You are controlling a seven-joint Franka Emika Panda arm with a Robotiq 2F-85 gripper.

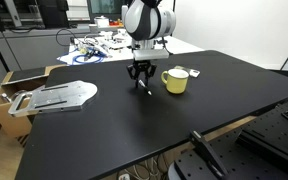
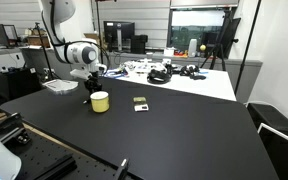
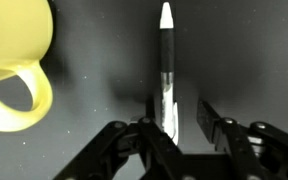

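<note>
A slim marker (image 3: 167, 55) with a black middle and light ends lies on the dark tabletop, upright in the wrist view. My gripper is over its near end, the two black fingers parted on either side of it. In exterior view 1 the gripper (image 1: 142, 82) points down close to the table, right at the marker (image 1: 145, 90). A yellow mug (image 1: 176, 80) stands just to the right there; its handle shows at the left of the wrist view. In exterior view 2 the mug (image 2: 101, 103) partly hides the area near the gripper (image 2: 87, 92).
A pale flat tray (image 1: 62, 96) lies at the left of the table in exterior view 1. Small flat items (image 2: 140, 104) rest beyond the mug. The table's front and right side (image 2: 199, 125) are bare.
</note>
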